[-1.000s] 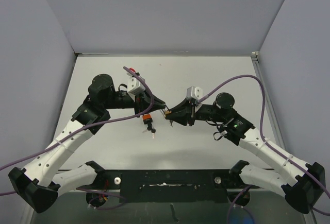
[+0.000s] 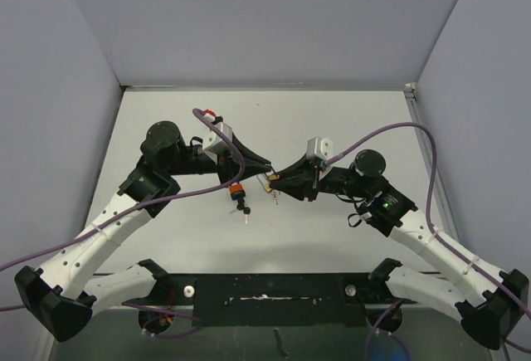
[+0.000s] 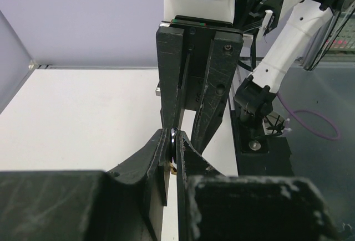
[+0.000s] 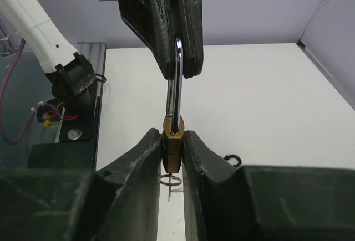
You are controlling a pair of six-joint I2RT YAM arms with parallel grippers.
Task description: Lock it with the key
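Note:
Near the middle of the top view, a small brass padlock [image 2: 269, 185] hangs above the table between the two grippers. My right gripper is shut on its brass body [image 4: 173, 151]. The steel shackle [image 4: 178, 77] rises from the body, and my left gripper, above it, is shut on the shackle's upper part. Under the body dangle a key ring [image 4: 171, 180] and a thin key. Most of the lock is hidden behind fingers in the left wrist view, so whether the shackle is seated cannot be told.
On the white table [image 2: 348, 120], an orange-and-black object [image 2: 238, 192] with keys lies below the left arm. A red part [image 2: 210, 114] shows on that arm's wrist. Bare table spreads behind and in front of the grippers.
Both grippers have shifted slightly to the right together, carrying the padlock. Both keep their hold, and the objects on the table have not moved.

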